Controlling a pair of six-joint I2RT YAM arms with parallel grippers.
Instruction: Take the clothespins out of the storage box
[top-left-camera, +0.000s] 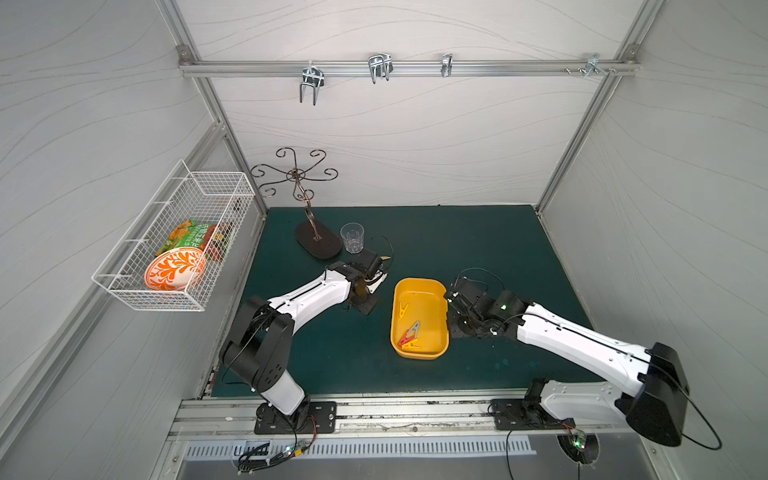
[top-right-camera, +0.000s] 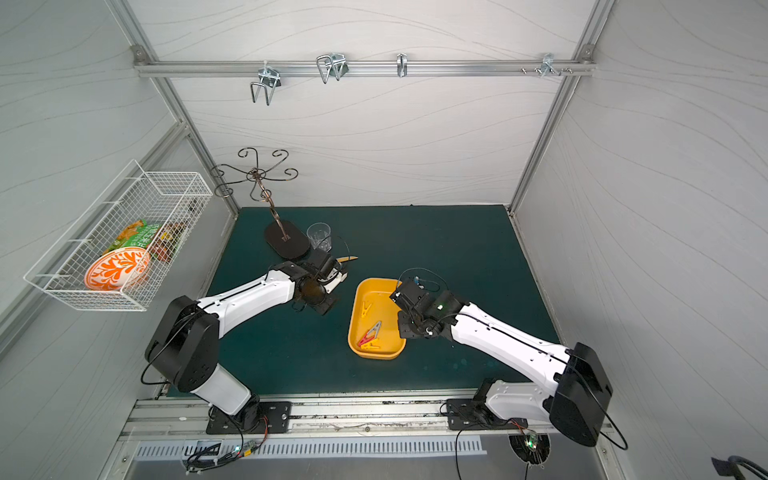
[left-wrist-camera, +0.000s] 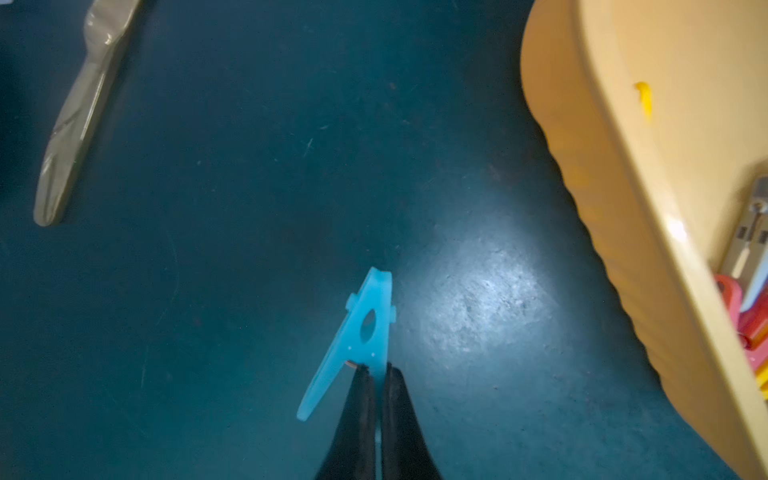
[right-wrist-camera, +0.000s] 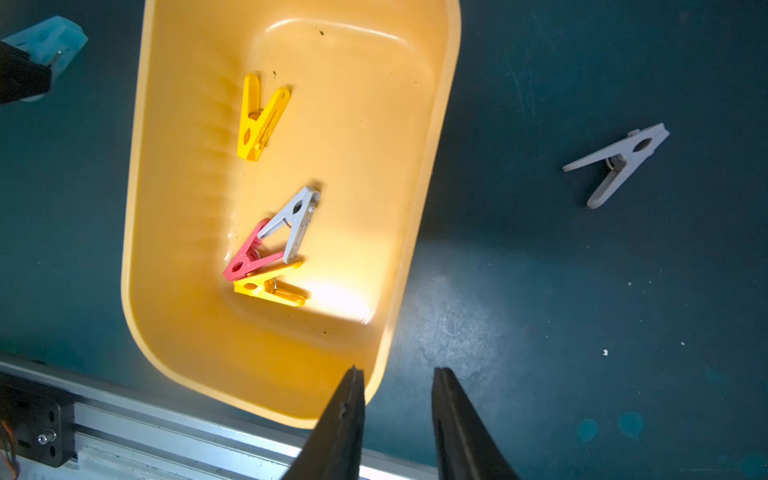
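My left gripper is shut on one leg of a light-blue clothespin, over the table left of the yellow storage box. That pin also shows at the right wrist view's upper left. Inside the box lie a yellow clothespin, a grey-white one, a pink one and a second yellow one; the last three are bunched together. A grey clothespin lies on the table right of the box. My right gripper is open and empty, above the box's right side near its front corner.
A knife lies on the table to the left. Behind the left arm are a clear glass and a dark metal stand. A white wire basket is mounted on the left wall. The back right of the table is clear.
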